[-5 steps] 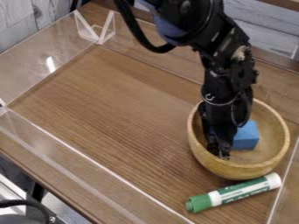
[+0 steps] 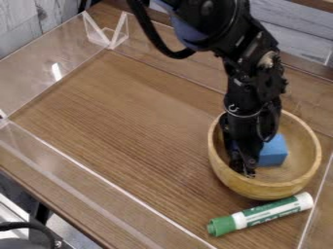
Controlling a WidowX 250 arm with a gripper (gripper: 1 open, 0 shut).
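A black robot arm reaches down from the top into a tan wooden bowl (image 2: 244, 181) at the right. Its gripper (image 2: 244, 150) is low inside the bowl, against the left part of it; the fingertips are dark and overlapping, so what is between them is hidden. A blue block (image 2: 272, 154) lies in the bowl just right of the gripper. A green-and-white marker (image 2: 260, 214) lies on the table below the bowl.
The wooden table (image 2: 104, 136) is clear across the left and middle. A clear plastic object (image 2: 109, 31) stands at the back left, near the table's edge.
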